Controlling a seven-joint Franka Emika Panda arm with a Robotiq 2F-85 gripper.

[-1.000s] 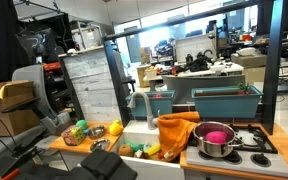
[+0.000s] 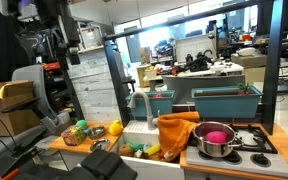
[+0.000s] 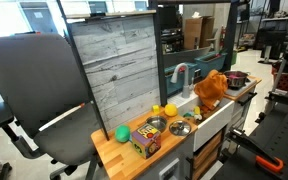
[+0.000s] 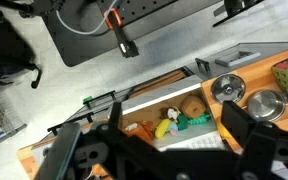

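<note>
My gripper stands open in the wrist view, its two dark fingers wide apart with nothing held between them. Below it lies a white sink with colourful toy food, including a yellow piece (image 4: 162, 128). In exterior view 1 the arm hangs at the upper left, high above the counter and clear of everything on it. A pot (image 2: 214, 140) with a pink thing inside sits on the black stove (image 2: 252, 150). An orange towel (image 2: 178, 131) drapes over the counter beside the sink's grey faucet (image 2: 142, 106).
Metal bowls (image 3: 180, 128), a green round object (image 3: 123, 133) and a purple-and-yellow box (image 3: 146, 139) occupy the counter's left end. Blue-green bins (image 2: 227, 104) stand behind the counter. A dark post (image 2: 271, 65) rises at the right.
The arm has come into exterior view 1 from the upper left, moving right and into fuller view. The counter objects look unmoved.
</note>
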